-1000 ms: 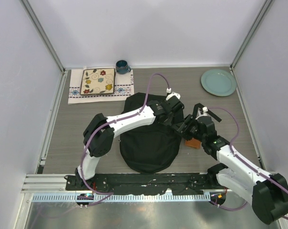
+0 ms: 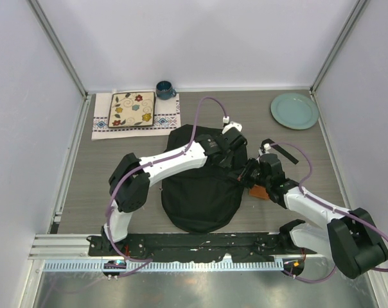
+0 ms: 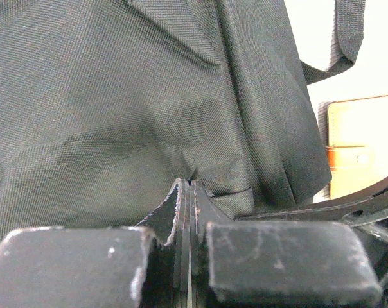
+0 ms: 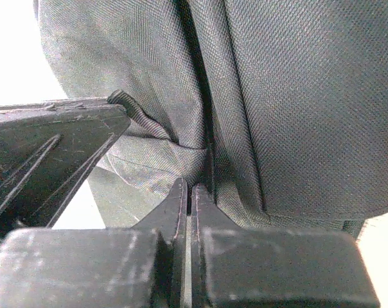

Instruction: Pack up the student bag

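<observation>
The black fabric bag (image 2: 197,202) lies on the middle of the table, filling both wrist views. My left gripper is shut over the bag's fabric near its right side; I see nothing clearly between its fingertips. My right gripper is shut on the bag's fabric at the right edge, close beside the left gripper, whose arm covers part of the bag from above. An orange notebook-like item (image 2: 259,192) lies at the bag's right, partly hidden by the right arm.
A flowered case (image 2: 131,109) rests on a patterned cloth at the back left, with a blue mug (image 2: 165,90) behind. A teal plate (image 2: 294,110) and a dark slim object (image 2: 285,153) are at the right. The left table area is clear.
My right arm has shifted slightly toward the back of the table, its elbow higher in the top view. The left arm and bag look nearly unchanged.
</observation>
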